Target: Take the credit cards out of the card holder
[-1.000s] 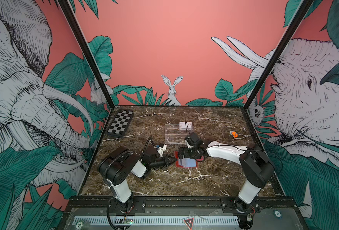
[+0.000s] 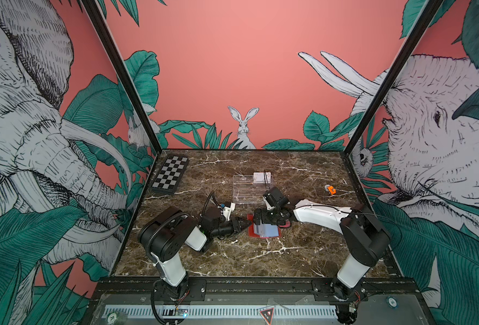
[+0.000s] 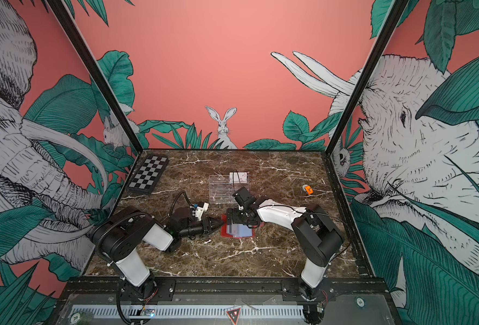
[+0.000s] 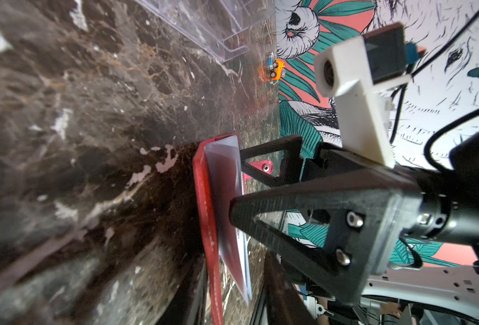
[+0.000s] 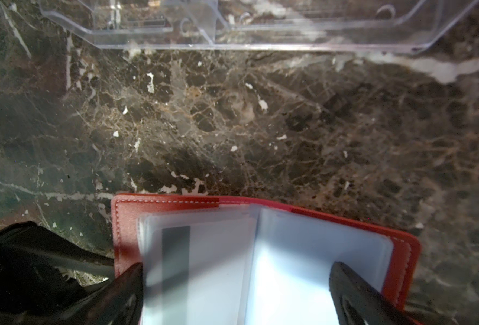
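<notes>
The red card holder point(image 2: 252, 233) lies spread open on the table, its clear sleeves facing up. In the right wrist view, a white card with a grey stripe point(image 5: 175, 270) shows in the left sleeve; the right sleeve point(image 5: 299, 254) looks pale and glossy. My right gripper is open, its fingers spread above the sleeves. My left gripper is open at the holder's left side, with the holder's near edge and sleeves between its fingers. A pink snap strap point(image 4: 262, 166) sticks out on the far side. Whether any fingertip touches a card, I cannot tell.
Behind the holder stands a clear divided tray point(image 2: 245, 189) with a white item point(image 2: 261, 177) at its back right. A checkered board point(image 2: 170, 173) lies back left, a small orange toy point(image 2: 331, 189) at right. The table front is clear.
Over the last second my right gripper has shifted very slightly to the right above the holder. The left arm and the holder look nearly unmoved.
</notes>
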